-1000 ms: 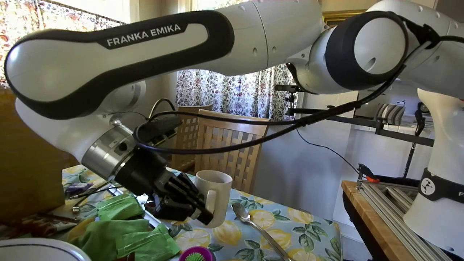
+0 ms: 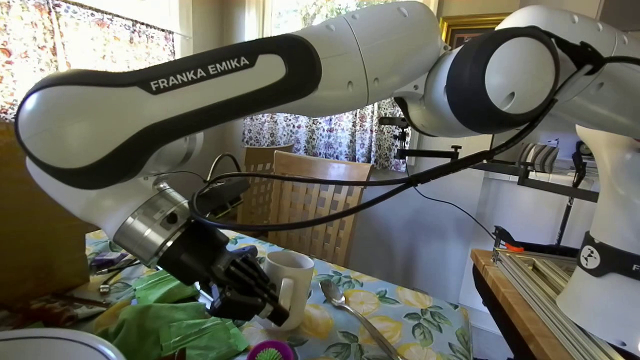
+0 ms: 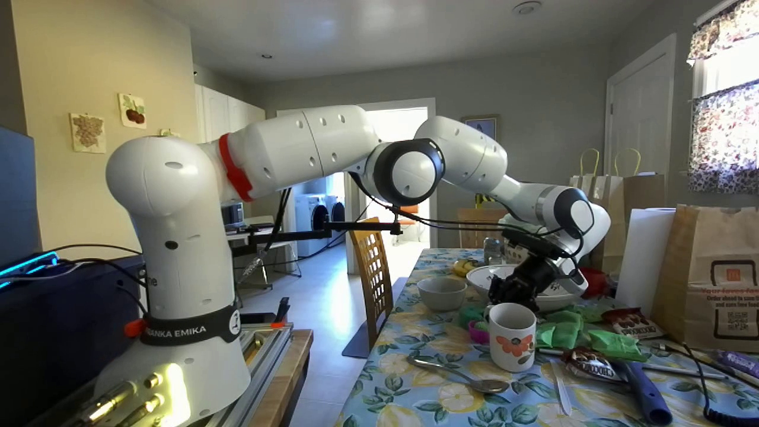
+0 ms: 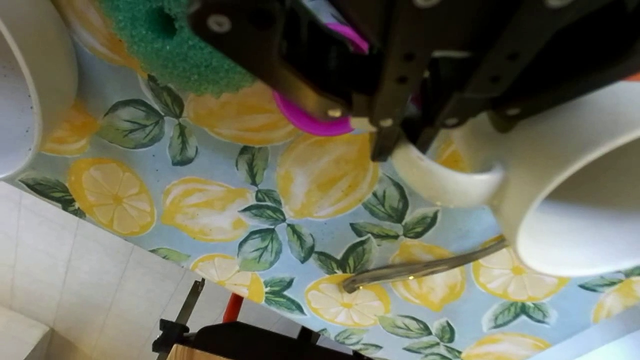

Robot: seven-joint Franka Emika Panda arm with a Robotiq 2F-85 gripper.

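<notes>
A white mug [image 2: 292, 264] with an orange flower print stands upright in exterior view 1, low at the lemon-patterned tablecloth; whether its base touches the cloth I cannot tell for sure. My gripper [image 2: 277, 309] is shut on the mug's handle, reaching in from the left and above. In the wrist view the handle [image 4: 447, 183] runs up between the dark fingertips, and the mug's open rim faces right. Exterior view 2 shows the printed side of the mug [image 3: 512, 341], with the gripper behind it and its fingertips hidden.
A metal spoon [image 2: 354, 312] lies close beside the mug. Green packets [image 2: 174, 324] are under and beside the gripper. A magenta cup [image 2: 271, 350], a green sponge [image 4: 174, 54] and a white bowl [image 3: 442, 293] sit nearby. Bare cloth extends past the spoon toward the table edge.
The mug and gripper have come down together and shifted slightly left in exterior view 1. The gripper keeps its hold on the handle. The spoon has not moved.
</notes>
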